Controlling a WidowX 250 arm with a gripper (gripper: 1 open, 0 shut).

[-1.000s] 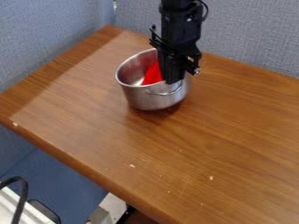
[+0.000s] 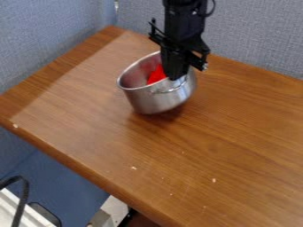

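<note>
A steel pot with a wire handle stands on the wooden table toward its back left. Inside it a red object shows, partly hidden. My black gripper is over the pot's back right part, low at the rim. Its fingertips are partly hidden, and I see nothing clearly held between them; it looks shut.
Grey padded walls border the back and left of the table. The front and right of the tabletop are clear. Off the front left edge lie a white item and a black cable.
My gripper has risen slightly over the pot. The pot stays in about the same place.
</note>
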